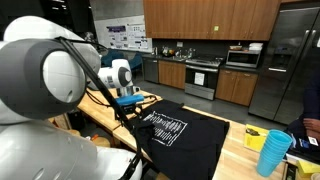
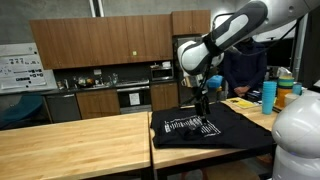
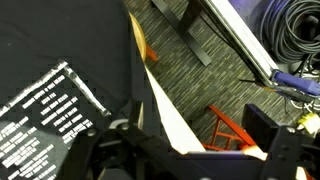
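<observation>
A black cloth [image 1: 185, 138] with a block of white print lies spread on the wooden table. In the wrist view the cloth [image 3: 65, 35] fills the left side, its print at lower left and its edge running along the table's border. My gripper is open, its dark fingers apart at the bottom of the wrist view, with nothing seen held between them. The second exterior view has the gripper [image 2: 203, 112] pointing down over the cloth [image 2: 170, 122]. Whether the fingertips touch the fabric cannot be told.
A stack of blue cups [image 1: 272, 153] and a yellow item [image 1: 255, 137] stand on the table's right side. Bare tabletop [image 2: 75, 145] stretches left in the second exterior view. Past the table edge, the wrist view shows floor, coiled cables [image 3: 293, 30] and an orange object [image 3: 228, 128].
</observation>
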